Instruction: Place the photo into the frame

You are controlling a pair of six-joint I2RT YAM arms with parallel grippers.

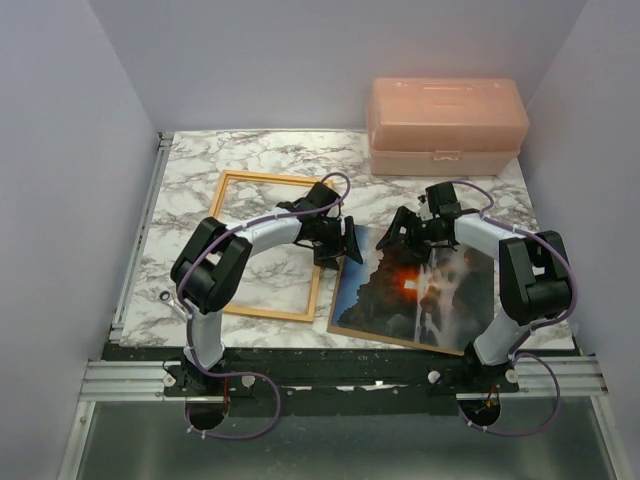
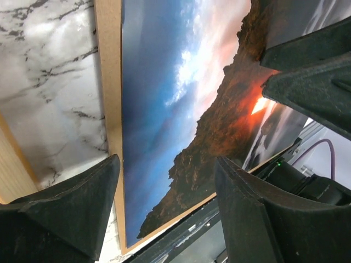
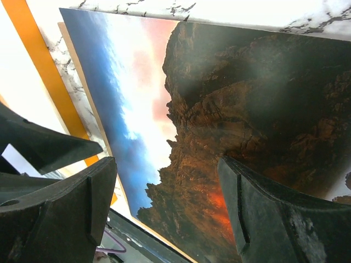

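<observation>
A landscape photo [image 1: 383, 285], with blue sky and glowing dark rock, lies flat on a thin brown-edged board [image 2: 112, 90] at the right of the marble table. To its left lies the empty wooden frame [image 1: 268, 314]. My left gripper [image 1: 342, 257] is above the photo's left edge; in the left wrist view its parted fingers [image 2: 96, 189] straddle that edge with nothing held. Over the photo's upper part hovers my right gripper [image 1: 396, 240]. Its fingers [image 3: 90, 189] are parted in the right wrist view, and the photo shows beneath.
A closed pinkish-orange box [image 1: 446, 130] stands at the back right, behind the photo. A small metal object [image 1: 172, 302] lies at the left of the table, near the left arm. Marble is bare at the back left.
</observation>
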